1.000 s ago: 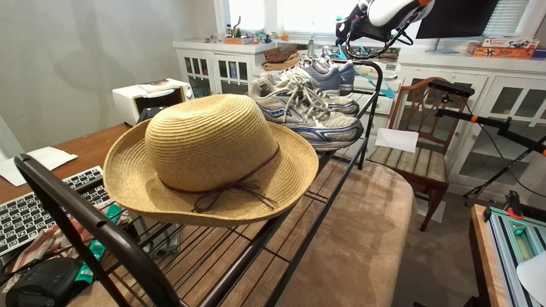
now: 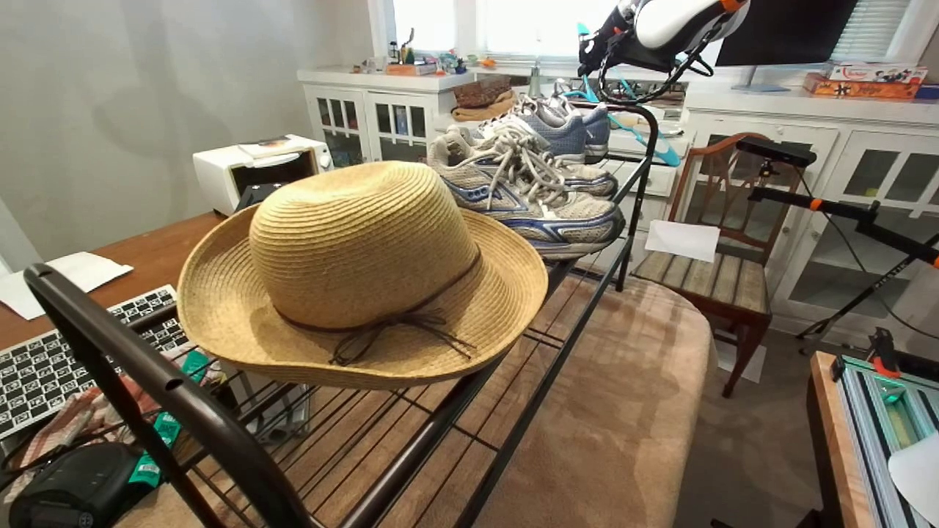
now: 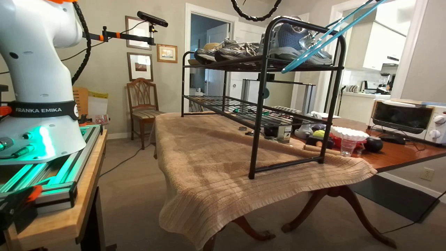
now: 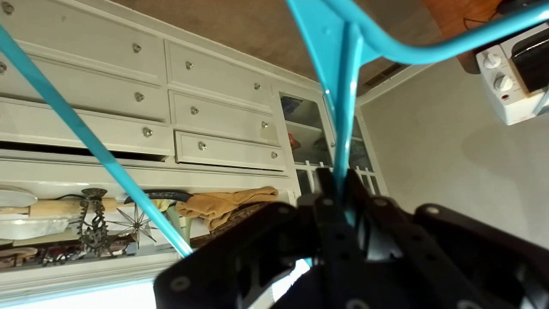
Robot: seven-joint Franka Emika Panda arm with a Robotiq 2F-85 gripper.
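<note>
A light-blue plastic hanger (image 4: 345, 103) is pinched in my gripper, whose dark fingers are shut on one of its bars. In the second exterior view the hanger (image 3: 317, 50) slants across the near end of the black rack (image 3: 261, 104), around the height of its top shelf; whether it touches the rack I cannot tell. From the first exterior view, the gripper (image 2: 591, 60) is at the top, beyond the rack's far end, and a blue stretch of hanger (image 2: 656, 145) shows behind the end frame. The gripper is out of frame in the second exterior view.
Grey-blue sneakers (image 2: 528, 189) and a straw hat (image 2: 361, 255) occupy the rack's top shelf. The rack stands on a towel-covered table (image 3: 200, 154). A toaster oven (image 3: 401, 121), a wooden chair (image 3: 142, 106) and white cabinets (image 4: 221, 113) surround it. Towel in front of the rack is bare.
The hanger's lower end has shifted very slightly downward and to the right in the first exterior view. My gripper has barely moved, and the hat and shoes lie as before.
</note>
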